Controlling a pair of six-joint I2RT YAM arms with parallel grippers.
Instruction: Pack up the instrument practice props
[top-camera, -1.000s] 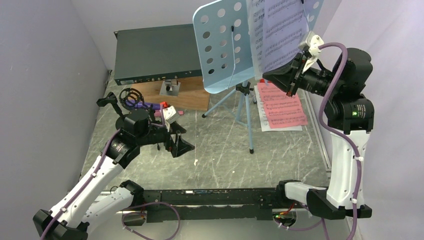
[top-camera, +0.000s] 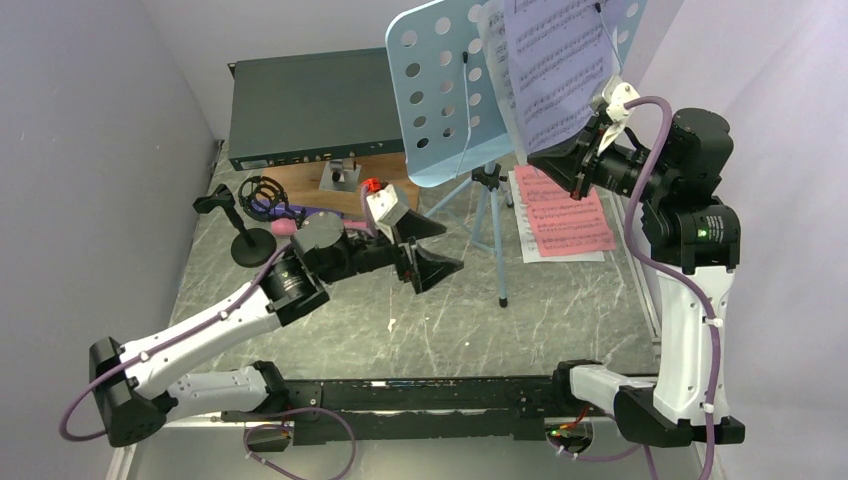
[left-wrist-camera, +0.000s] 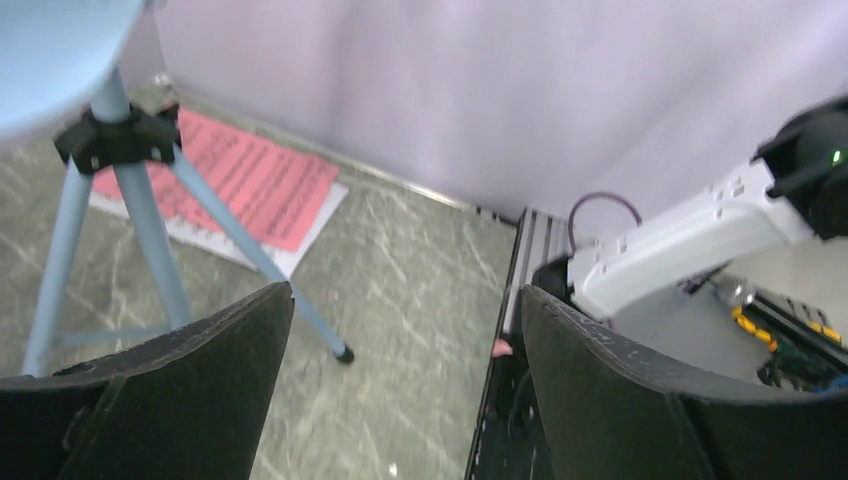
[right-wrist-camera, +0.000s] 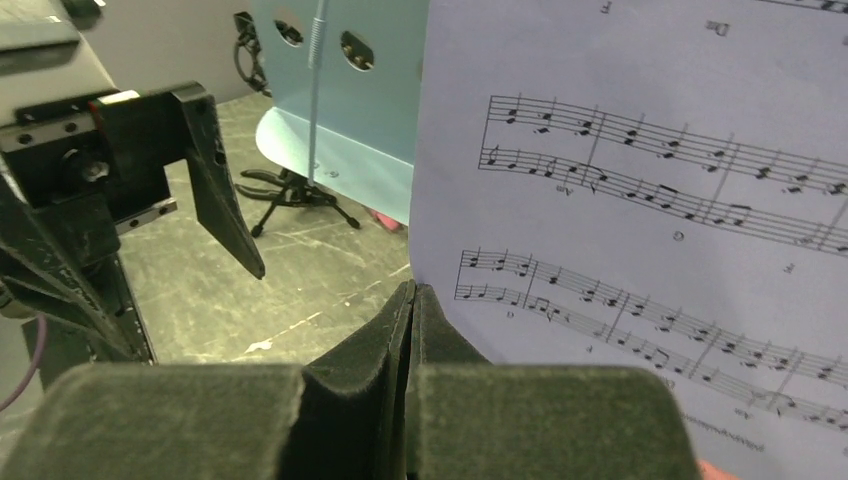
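The light blue music stand (top-camera: 435, 110) stands upright on its tripod legs (top-camera: 499, 250). Printed music sheets (top-camera: 555, 60) lean against its desk. At their lower left corner is my right gripper (top-camera: 556, 170), shut. In the right wrist view its fingertips (right-wrist-camera: 424, 315) meet in front of the white sheet's (right-wrist-camera: 600, 220) edge; whether paper is pinched between them cannot be made out. My left gripper (top-camera: 440, 250) is open and empty, in front of the stand's legs, its two fingers (left-wrist-camera: 200, 390) wide apart. Pink sheet music (top-camera: 565, 215) lies on white paper on the table behind.
A dark rack unit (top-camera: 310, 105) sits at the back left above a wooden board (top-camera: 390, 180). A black microphone stand (top-camera: 253, 247) with a coiled cable (top-camera: 262, 195) is at the left. The grey table's (top-camera: 400, 340) front middle is clear.
My left arm has swung right and slightly up, its open gripper now nearer the stand. The sheets on the stand have shifted left, while the right gripper has barely moved.
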